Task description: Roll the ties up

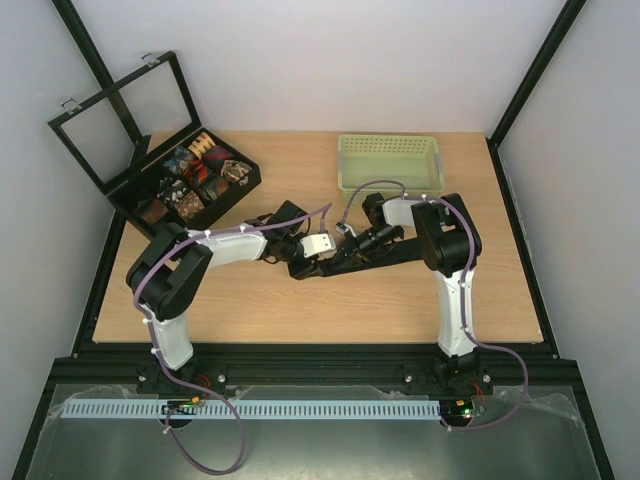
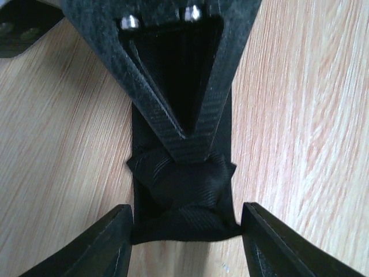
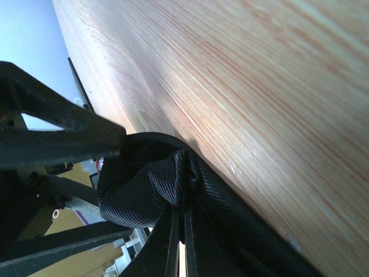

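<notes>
A black tie (image 1: 390,255) lies as a long flat band across the middle of the table. Its left end is bunched into a fold (image 2: 184,182), between the fingertips of my left gripper, which stands part open around it. My right gripper is shut at the folded cloth, its tips together on the fabric; whether cloth is pinched between them is hard to tell. In the left wrist view the right gripper's black body hangs over the tie just beyond the fold.
An open black case (image 1: 150,225) with several rolled ties stands at the back left. A pale green basket (image 1: 390,180) sits at the back right, behind the right arm. The front of the wooden table (image 1: 310,315) is clear.
</notes>
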